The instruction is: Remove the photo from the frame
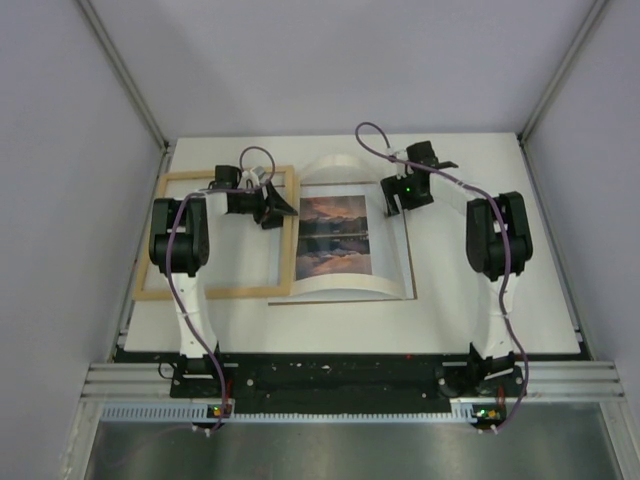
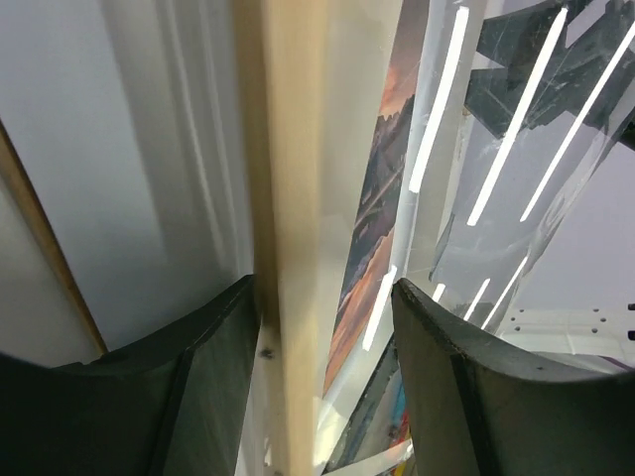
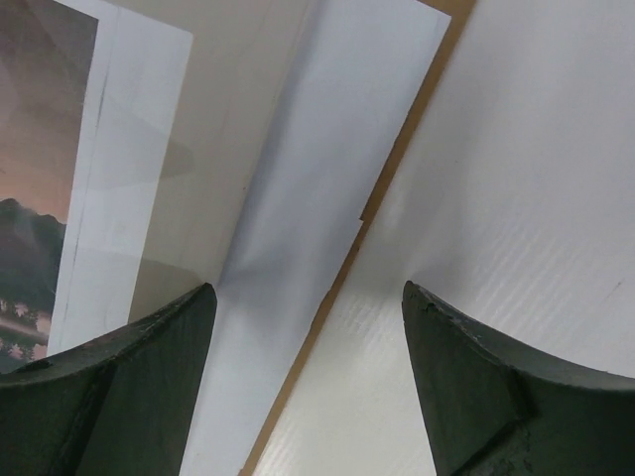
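The wooden frame (image 1: 216, 292) lies at the left. My left gripper is around its right bar (image 2: 298, 149), fingers apart on either side; whether it grips cannot be told. The landscape photo (image 1: 333, 235) lies right of the frame on the backing board (image 1: 342, 302), under a clear sheet with cream borders (image 1: 340, 285), which bows up. My right gripper is over the right edge of this stack (image 3: 397, 149), open, with its fingers apart.
The white table (image 1: 480, 310) is clear at the right and along the front. Grey walls (image 1: 70, 200) stand around it.
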